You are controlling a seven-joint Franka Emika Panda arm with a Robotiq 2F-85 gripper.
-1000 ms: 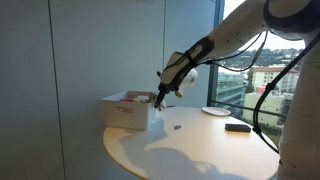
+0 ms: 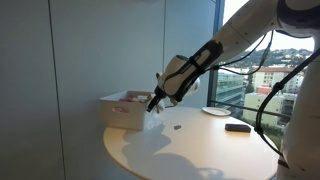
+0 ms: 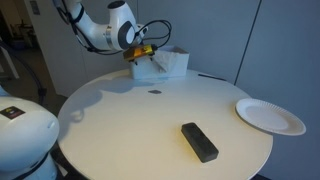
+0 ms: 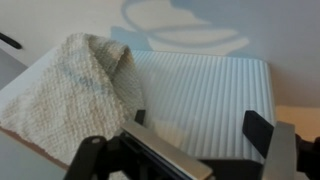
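Note:
My gripper hangs at the right end of an open white box on the table. In exterior view 2 the gripper is above the box, and a white cloth drapes over the box's right part. Seen from the wrist, the gripper stands open, its dark fingers wide apart with nothing held between them. A pale ribbed surface lies behind the gap. To its left is the textured white cloth, apart from the fingers. The box's contents are mostly hidden.
A black block lies toward the front of the round white table, and a white plate sits at its right. One small dark piece is near the box. A thin dark stick lies at the back. Much of the tabletop is free.
About a second ago the gripper was slightly higher and farther right; now it is slightly lower and farther left, at the box's right end. Box and table objects look unmoved.

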